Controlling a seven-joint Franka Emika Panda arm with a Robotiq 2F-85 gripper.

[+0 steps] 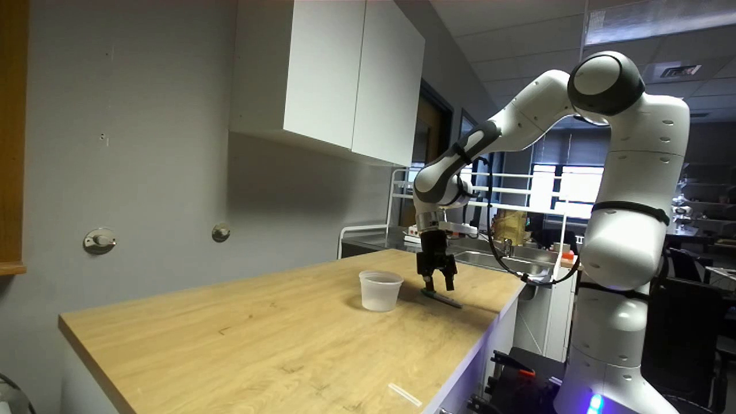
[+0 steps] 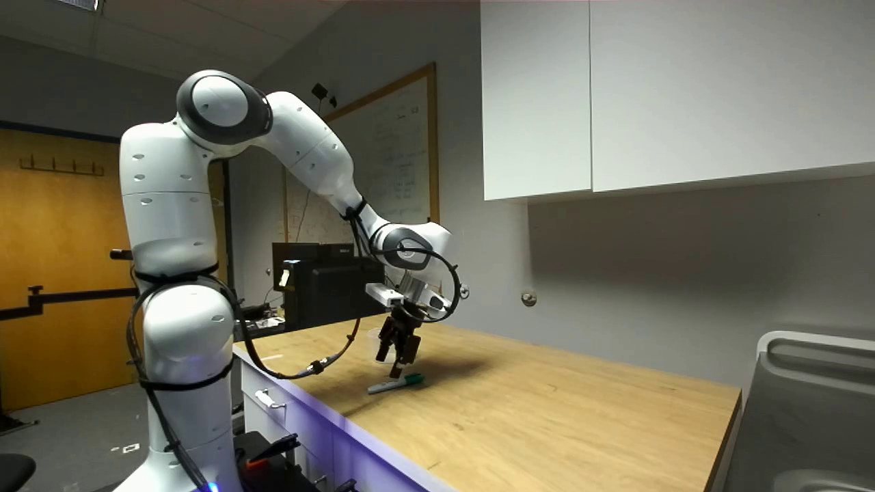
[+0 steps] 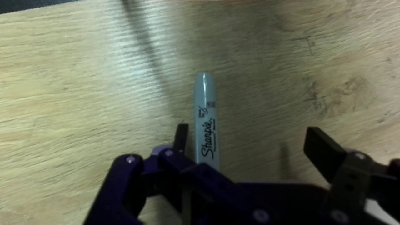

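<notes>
A grey Sharpie marker (image 3: 205, 123) lies on the wooden counter, its near end hidden behind my gripper in the wrist view. A green end shows on the marker (image 2: 396, 383) in exterior view 2. My gripper (image 1: 439, 283) points down just above the marker, its fingers spread and nothing between them. From the wrist, the left fingertip (image 3: 181, 137) is close beside the marker, while the right fingertip (image 3: 322, 150) stands well away from it. A translucent plastic tub (image 1: 380, 292) stands upright near the gripper; in exterior view 2 it is mostly hidden behind the gripper.
Most of the wooden counter (image 1: 227, 338) is bare. A white strip (image 1: 405, 394) lies near its front edge. The sink (image 1: 500, 263) is beyond the counter's far end, and a white cabinet (image 1: 331, 76) hangs on the wall above.
</notes>
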